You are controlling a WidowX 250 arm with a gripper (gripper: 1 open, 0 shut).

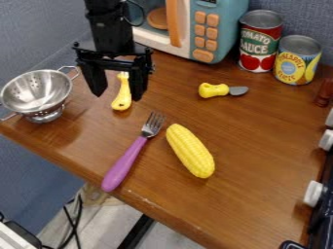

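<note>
My black gripper (115,73) hangs at the back left over the wooden table (221,204), its fingers apart and pointing down. A yellow-handled utensil (123,94) lies just under and behind it, partly hidden by the gripper. A steel colander (37,93) stands at the left edge. A purple-handled fork (125,160) and a yellow corn cob (190,151) lie nearer the front. A small yellow-handled knife (216,90) lies at the middle back.
A toy microwave (208,29), a tomato can (259,44) and a yellow can (297,61) stand at the back. A black appliance (320,204) borders the right. The table's right middle is clear.
</note>
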